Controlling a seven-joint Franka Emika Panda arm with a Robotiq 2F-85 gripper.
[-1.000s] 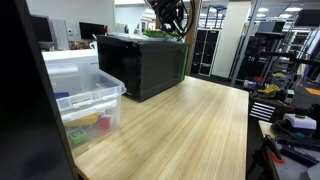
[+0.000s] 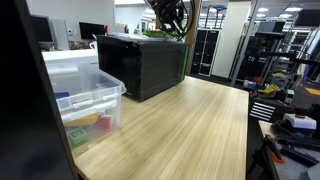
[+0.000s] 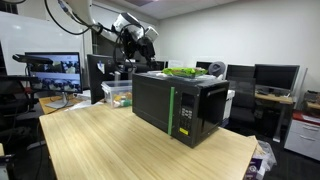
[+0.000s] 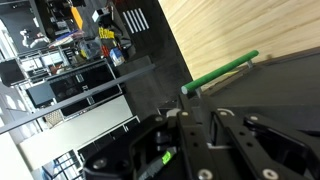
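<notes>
A black microwave (image 3: pixel 155 100) stands on the wooden table, its door shut as far as I can see. Down its front runs a green strip (image 3: pixel 171 108), which looks like the door handle. From above, the wrist view shows this green bar (image 4: pixel 222 73) just beyond the dark fingertips of my gripper. A gap between the gripper and the bar is hard to judge. In the second exterior view the white arm (image 3: pixel 131 38) with its black gripper hangs over the microwave's back left. How far the fingers are apart, and whether anything lies between them, does not show clearly.
Green items (image 3: pixel 185 72) lie on top of the microwave. A clear plastic bin (image 2: pixel 92 105) with coloured things inside stands at the table's left side. Bare wooden tabletop (image 2: pixel 165 130) fills the room in front of the microwave.
</notes>
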